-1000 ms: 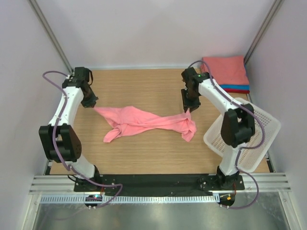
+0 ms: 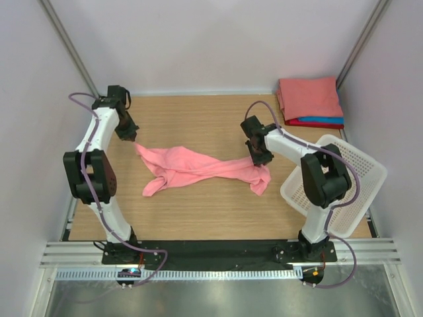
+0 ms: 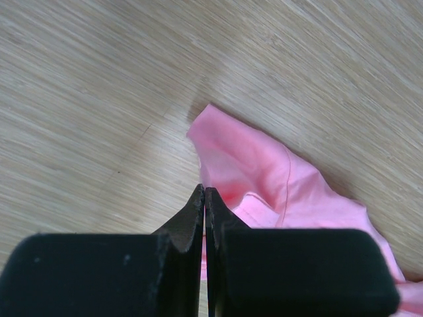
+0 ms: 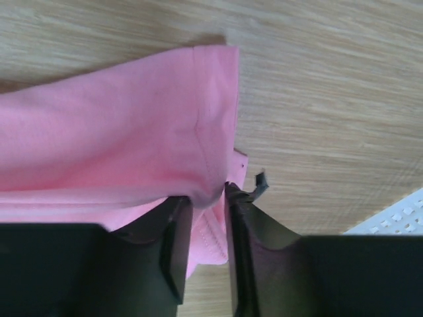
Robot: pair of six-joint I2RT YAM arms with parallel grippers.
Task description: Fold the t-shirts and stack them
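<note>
A pink t-shirt (image 2: 188, 166) lies stretched and creased across the table, its ends near my two grippers. My left gripper is shut at the shirt's left end, with the cloth's edge (image 3: 231, 152) running up to its fingertips. At the right end, my right gripper is low over the shirt. Its fingers (image 4: 241, 218) stand a little apart, with bunched pink cloth (image 4: 206, 198) showing between and just ahead of the tips. In the top view this arm hides part of the shirt's right end.
Folded shirts in salmon (image 2: 309, 98), blue and red are stacked at the back right. A white perforated basket (image 2: 370, 162) stands at the right, beside and partly under the right arm. Bare wood (image 2: 192, 211) is free in front of the shirt and behind it.
My left gripper has moved slightly right and away from the front edge, and the shirt's left tip has shifted with it. The right gripper has come down and forward onto the shirt's right end.
</note>
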